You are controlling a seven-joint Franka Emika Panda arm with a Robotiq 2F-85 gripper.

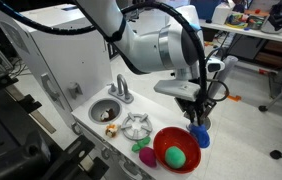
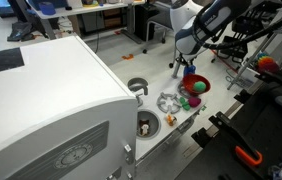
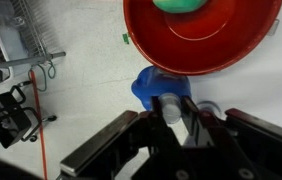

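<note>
My gripper is shut on a blue object (image 3: 156,85). A pale, rounded part of it shows between the dark fingers in the wrist view. Exterior view 1 places the blue object (image 1: 200,136) just right of a red bowl (image 1: 165,139), close to its rim; whether it touches the floor or the bowl I cannot tell. Inside the bowl lies a green round thing (image 1: 175,158). From the wrist camera the bowl (image 3: 196,55) fills the upper right, with the blue object below its edge.
A round sink (image 1: 105,110) with a tap (image 1: 122,91) and a white stove-like burner (image 1: 136,126) lie to the left. A magenta piece (image 1: 147,156) sits by the bowl's left side. Pale floor is open at the right.
</note>
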